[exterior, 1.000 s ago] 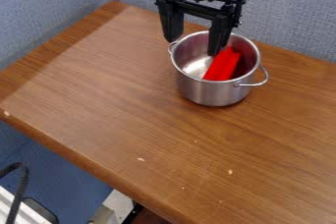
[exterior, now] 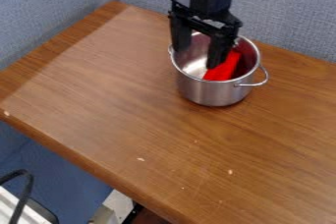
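Observation:
A steel pot (exterior: 206,89) with two side handles stands on the wooden table, holding a bright red elongated object (exterior: 225,66) on its right side. My black gripper (exterior: 203,43) hangs over the pot with its fingers spread open, the left one down near the pot's left rim and the right one above the red object, whose upper end it partly hides.
The table (exterior: 118,130) is clear to the left and front of the pot. Grey padded walls line the back and left. A black cable and white fixture sit beyond the lower left edge.
The gripper came down slightly toward the pot over the last second. The pot and red object look about where they were.

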